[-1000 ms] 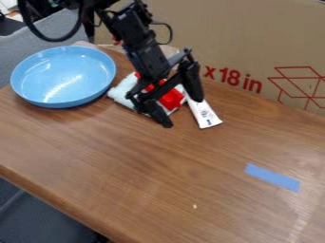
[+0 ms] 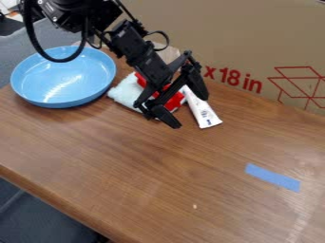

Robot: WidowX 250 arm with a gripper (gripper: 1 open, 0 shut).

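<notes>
My black gripper [image 2: 178, 95] reaches down over a white and red object [image 2: 129, 93], which sits behind it on the wooden table [image 2: 152, 180] and is partly hidden by it. The gripper's fingers are spread open. A white narrow item [image 2: 202, 111] with a dark mark lies just right of the gripper, its far end hidden behind it.
A blue bowl [image 2: 64, 76] stands at the left. A cardboard box [image 2: 260, 52] lines the back. A blue tape strip [image 2: 272, 177] is on the right of the table. The front and middle of the table are clear.
My gripper has shifted slightly, its upper part a little to the left, still over the white and red object.
</notes>
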